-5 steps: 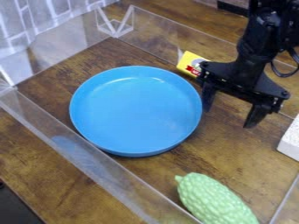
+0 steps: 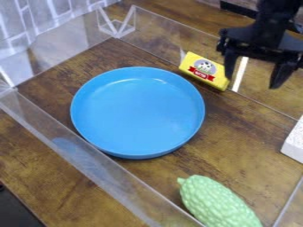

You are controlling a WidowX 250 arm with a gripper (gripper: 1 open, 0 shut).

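The black gripper [image 2: 253, 55] hangs at the upper right, blurred, its fingers apart and nothing seen between them. Just below and left of it, a yellow box [image 2: 204, 69] with a printed label lies on the wooden surface. A blue plate [image 2: 136, 112] lies in the middle left. A green bumpy object [image 2: 217, 202], like a bitter melon, lies at the bottom right.
Clear plastic walls border the wooden surface [image 2: 243, 142]. A white object [image 2: 296, 137] sits at the right edge. Bare wood lies between the plate, the green object and the right side.
The gripper has risen and moved back, away from the spot right of the blue plate, uncovering more of the yellow box. The objects lie where they were.
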